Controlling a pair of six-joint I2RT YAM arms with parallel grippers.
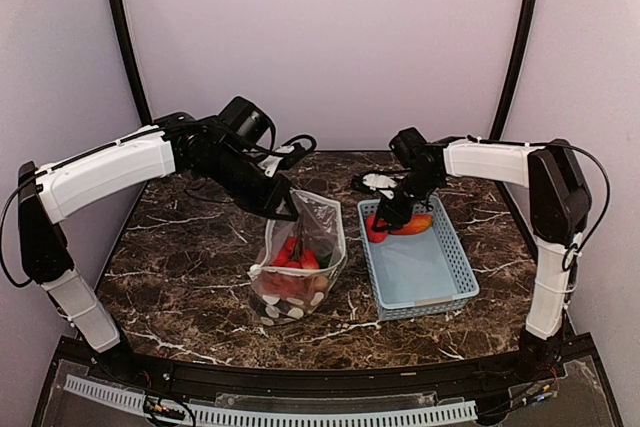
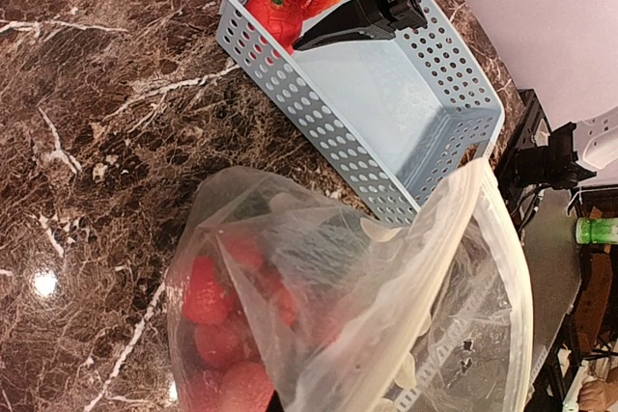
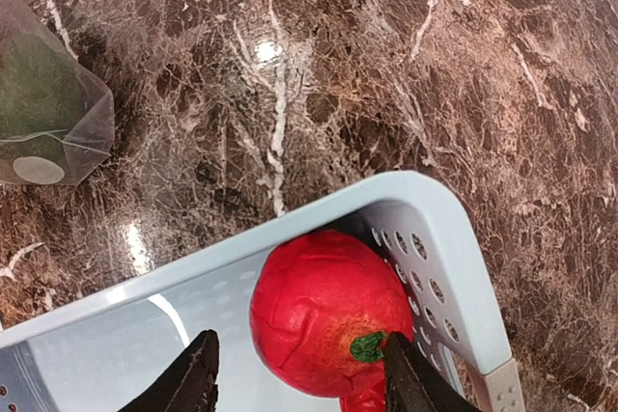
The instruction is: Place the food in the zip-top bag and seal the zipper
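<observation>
The clear zip top bag (image 1: 277, 287) stands with its mouth spread, holding several red pieces of food (image 1: 308, 261). At the bag's far rim, my left gripper (image 1: 292, 215) is shut on the thin film; the left wrist view hides most of its fingers. A red tomato-like food (image 3: 323, 311) with a green stem lies in the far left corner of the blue basket (image 1: 415, 277). Close beside it is an orange-red elongated food (image 1: 414, 225). My right gripper is over the tomato, its fingers apart at either side of the tomato's near part, not closed on it.
Most of the basket floor is empty. A narrow strip of marbled table (image 1: 357, 287) separates basket and bag. The basket's raised wall (image 3: 454, 267) runs close beside the tomato.
</observation>
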